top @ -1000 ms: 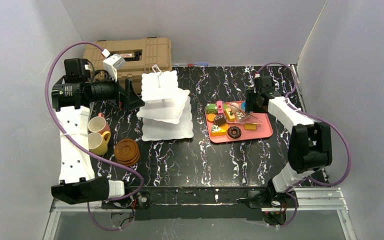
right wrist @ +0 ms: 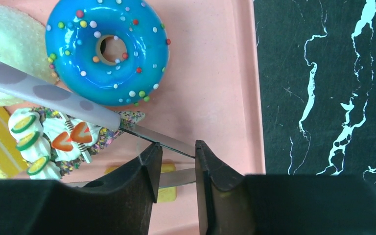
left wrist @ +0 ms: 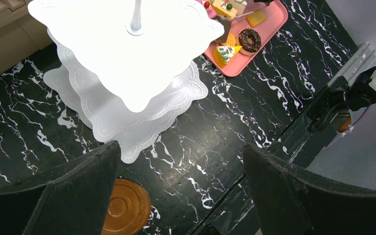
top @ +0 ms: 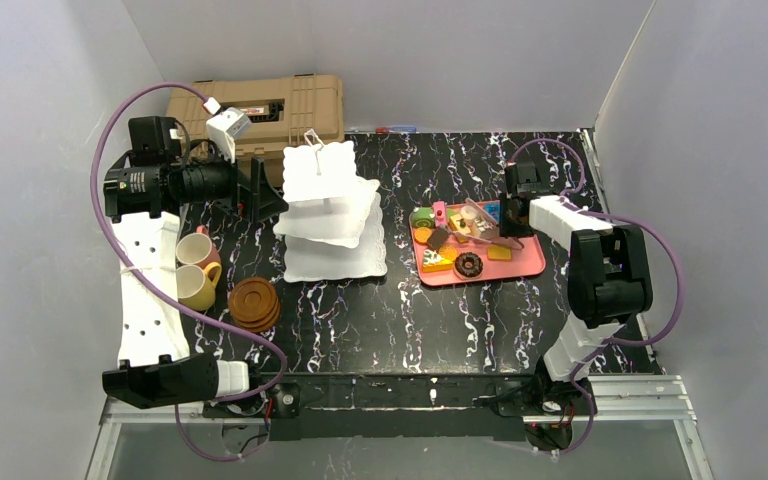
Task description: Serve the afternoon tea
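A pink tray (top: 530, 258) of toy treats lies on the right, holding a blue sprinkled donut (right wrist: 73, 58), a decorated cake (right wrist: 66, 132), a chocolate donut (top: 468, 264) and tongs (right wrist: 49, 93) with polka-dot handles. My right gripper is down over the tray, its fingertips at the metal arms of the tongs, part open; whether it grips them is unclear. My left gripper (top: 260, 195) stands open near the white three-tier stand (top: 335, 260), with nothing between its fingers.
Mugs (top: 197, 285) and stacked brown coasters (top: 254, 300) are at the left. A tan case (top: 200, 100) stands behind the stand. The front centre of the table is clear.
The right arm has moved down and slightly left onto the tray, and the tongs have shifted a little under it. The left arm is still.
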